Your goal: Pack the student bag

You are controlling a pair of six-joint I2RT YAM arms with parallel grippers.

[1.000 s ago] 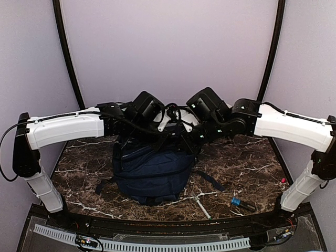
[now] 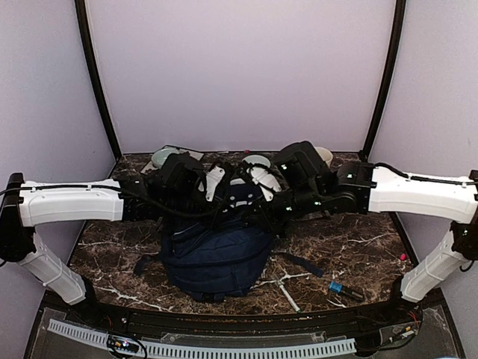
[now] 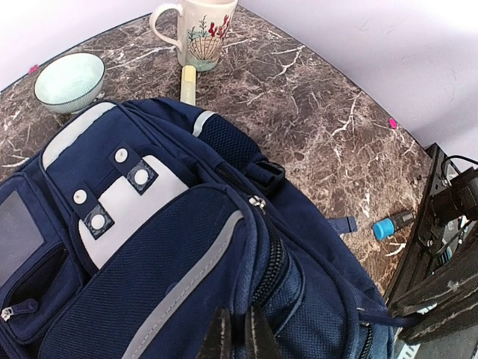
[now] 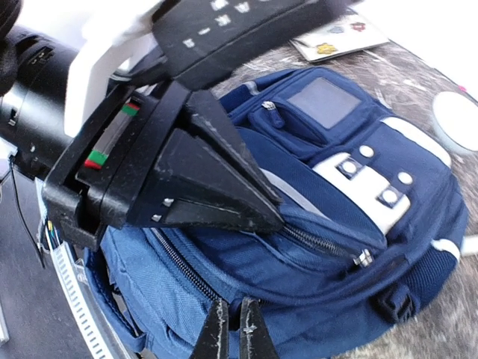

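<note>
A navy backpack [image 2: 216,262] with white patches and reflective stripes lies upright-tilted in the middle of the table, both arms over it. My left gripper is shut on the backpack's fabric beside a black zipper, as the left wrist view shows; in the right wrist view it reaches onto the front pocket's zip. My right gripper is shut at the lower zipper of the backpack; whether anything thin is between its fingertips is hard to tell.
A bowl [image 3: 69,86], a mug [image 3: 202,34] and a card [image 4: 340,37] stand at the back. A blue-capped item [image 2: 345,290] and a pale stick [image 2: 287,295] lie at the front right. The left and right table areas are mostly clear.
Both arms have come down and toward the front, the left one also shifting left. The backpack has shifted slightly toward the front.
</note>
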